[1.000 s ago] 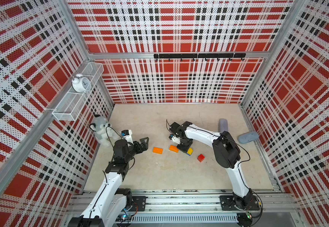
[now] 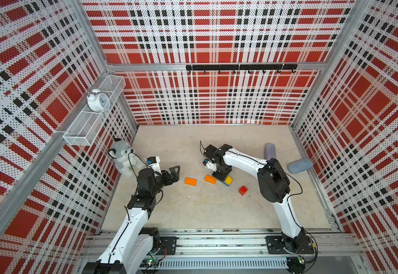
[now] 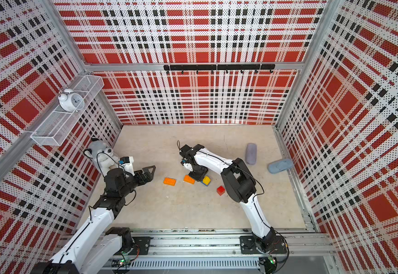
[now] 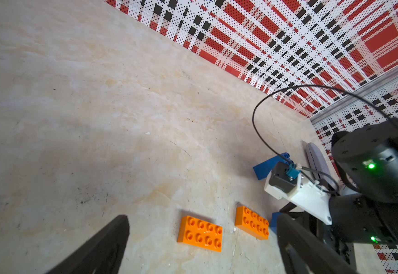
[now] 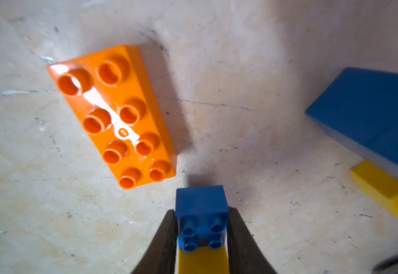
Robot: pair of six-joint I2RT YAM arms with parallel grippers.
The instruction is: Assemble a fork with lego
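In the right wrist view, my right gripper is shut on a small blue brick (image 5: pixel 202 198) with a yellow brick (image 5: pixel 203 262) joined to it. The nearer orange brick (image 5: pixel 112 118) lies studs up just ahead of it, apart from the held piece. A larger blue piece (image 5: pixel 372 114) with a yellow brick (image 5: pixel 386 189) beside it is at the right of that view; whether they join is unclear. A second orange brick (image 2: pixel 190 181) lies between the arms. My left gripper (image 2: pixel 175 173) stands open and empty, left of that brick.
A red brick (image 2: pixel 243 190) lies right of the held piece. Two grey-purple cases (image 2: pixel 300 165) rest at the far right, and a plush toy (image 2: pixel 123 157) sits at the left. The front and back of the table are mostly clear.
My right gripper has shifted slightly back and left with the blue and yellow piece. The nearer orange brick shows barely any shift. The left arm has stayed still.
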